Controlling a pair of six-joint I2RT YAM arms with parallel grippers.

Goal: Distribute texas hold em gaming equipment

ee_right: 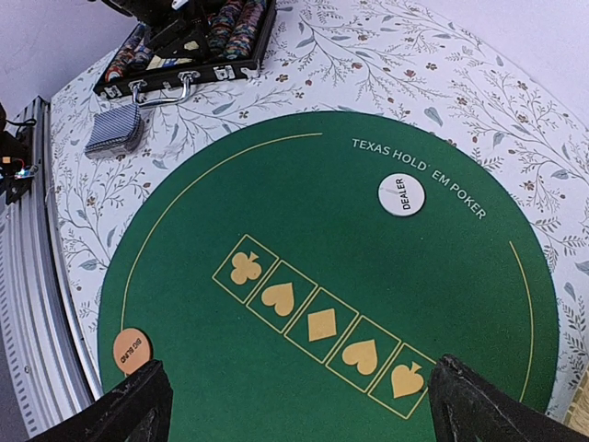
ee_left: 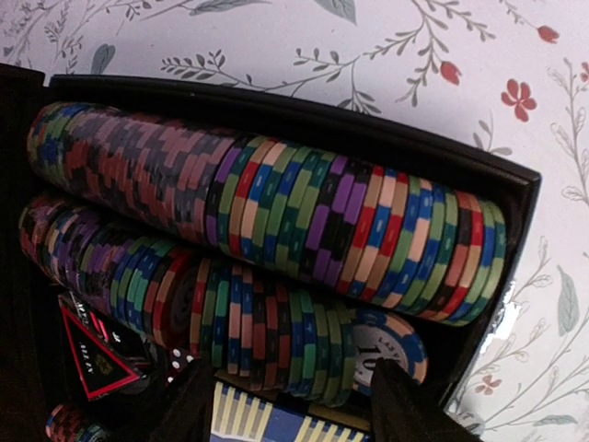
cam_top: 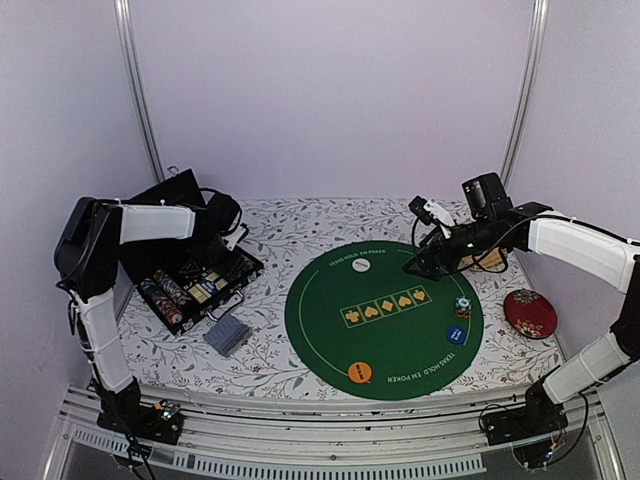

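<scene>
An open black case (cam_top: 188,320) on the left holds rows of poker chips (ee_left: 276,203) and a loose chip marked 10 (ee_left: 391,359). My left gripper (cam_top: 225,265) hangs over it, fingertips part open near the end of the lower chip row (ee_left: 230,322); whether they touch chips is unclear. The green poker mat (cam_top: 330,350) carries a white dealer button (ee_right: 401,195), an orange big blind button (ee_right: 132,350), a blue button (cam_top: 456,334) and a small chip stack (cam_top: 462,307). My right gripper is open above the mat, nothing visible between its fingers.
A grey-blue block (cam_top: 227,336) lies in front of the case. A red patterned round object (cam_top: 530,314) sits right of the mat, and a tan item (cam_top: 485,260) is partly behind the right arm. The patterned table is clear between case and mat.
</scene>
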